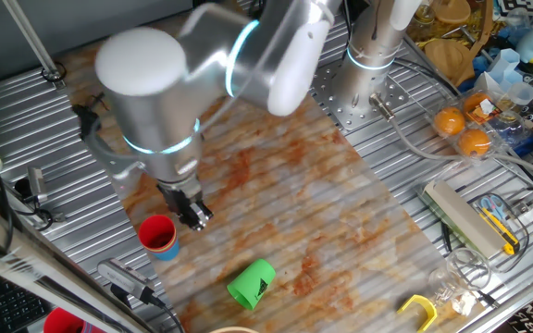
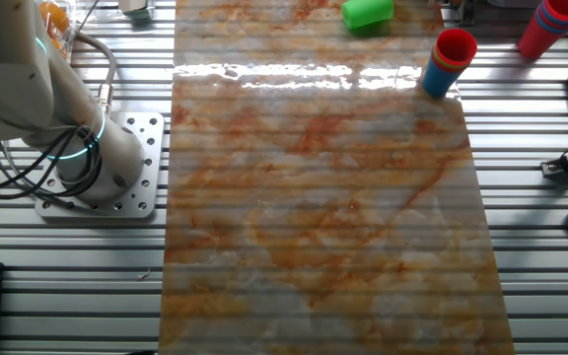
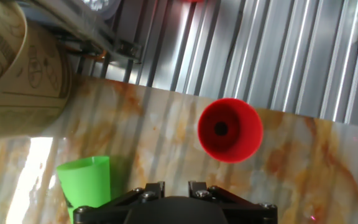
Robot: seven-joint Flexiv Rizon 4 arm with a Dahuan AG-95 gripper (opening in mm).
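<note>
Nested cups (image 1: 158, 238) stand upright near the board's edge, red on top and blue below; exterior view 2 shows the same cup stack (image 2: 449, 62) with thin coloured bands between. From above, the wrist view shows the round red cup (image 3: 244, 142). A green cup (image 1: 251, 283) lies on its side on the marbled board, also visible as the green cup (image 3: 87, 182) at lower left in the wrist view. My gripper (image 1: 199, 223) hangs above the board, beside the stack. Its fingertips are apart by a narrow gap in the wrist view, with nothing between them (image 3: 176, 188).
Another red cup stack (image 2: 550, 27) stands off the board on the slatted table. A cardboard-coloured container (image 3: 27, 74) fills the wrist view's left side. A camera (image 1: 123, 277) sits by the board's edge. The middle of the marbled board (image 2: 314, 207) is clear.
</note>
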